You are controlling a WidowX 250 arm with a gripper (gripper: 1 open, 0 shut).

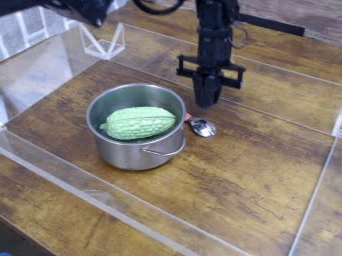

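A steel pot (134,152) with a handle stands left of centre on the wooden table (241,200), a pale green bumpy vegetable (139,122) inside it. A spoon (202,128) with a red part at its handle lies just right of the pot. The black gripper (209,88) is above the table behind the spoon; it is blurred, and nothing shows clearly between its fingers, which look shut.
Clear table lies to the right, in front and at the left of the pot. The table has pale, see-through borders along its sides.
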